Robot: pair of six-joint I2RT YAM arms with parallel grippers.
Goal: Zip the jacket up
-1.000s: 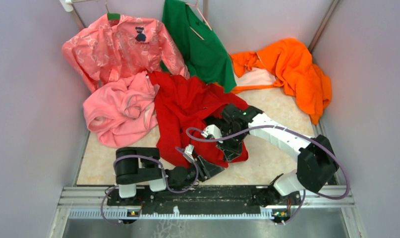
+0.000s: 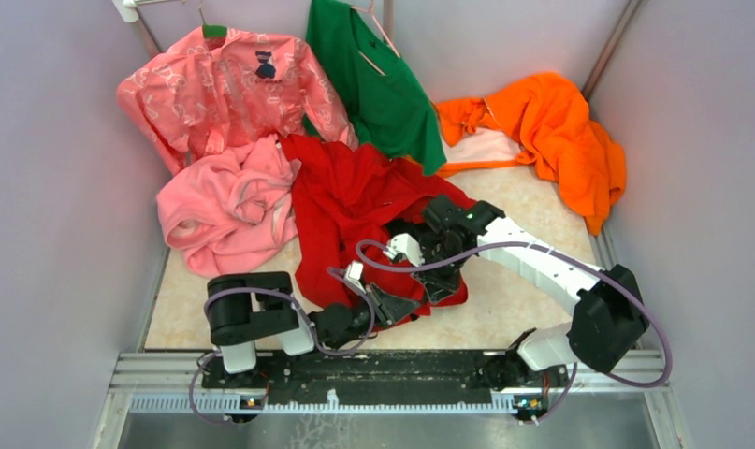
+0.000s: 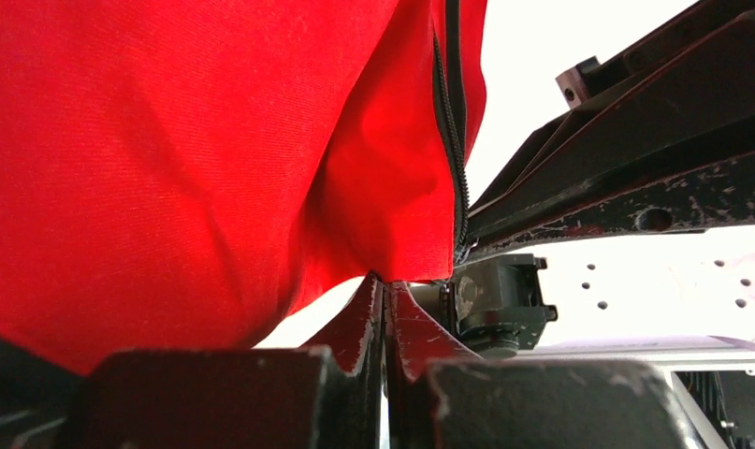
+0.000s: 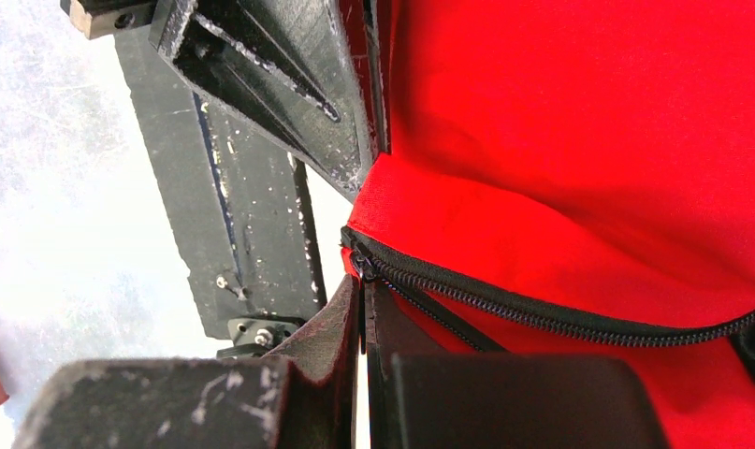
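The red jacket (image 2: 345, 206) lies crumpled mid-table with both grippers at its lower front edge. In the left wrist view, my left gripper is shut at the hem, just beside a black zipper (image 3: 453, 131); only a little fabric edge, if any, is at its tips. In the right wrist view, my right gripper is shut at the zipper's bottom end, on or against the small metal slider (image 4: 364, 266). The zipper tape (image 4: 560, 323) runs away to the right. The other gripper's black body is close beside each one.
Pink garments (image 2: 219, 206) lie at the left, a green top (image 2: 373, 103) hangs behind, and an orange garment (image 2: 570, 150) lies at the back right. Bare table (image 2: 523, 299) shows at the right and front left.
Both arms have shifted slightly, the left arm a little left and up, the right arm slightly right. The jacket's front edge moved slightly with them.
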